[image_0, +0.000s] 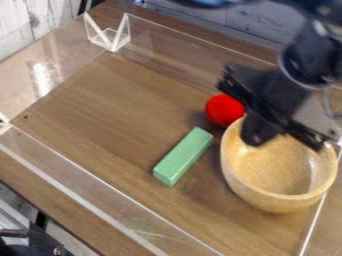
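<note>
My gripper (267, 125) is blurred over the right of the view, above a tan bowl (274, 185); its fingers look close together, but their state is unclear. Just left of the bowl's upper edge sits a red round object (223, 108), partly behind the gripper. A green rectangular block (183, 157) lies on the wooden table left of the bowl.
A clear angular rack (110, 30) stands at the upper left. The near left of the table (94, 120) is bare. Clear edges run along the table's sides, with pale walls behind.
</note>
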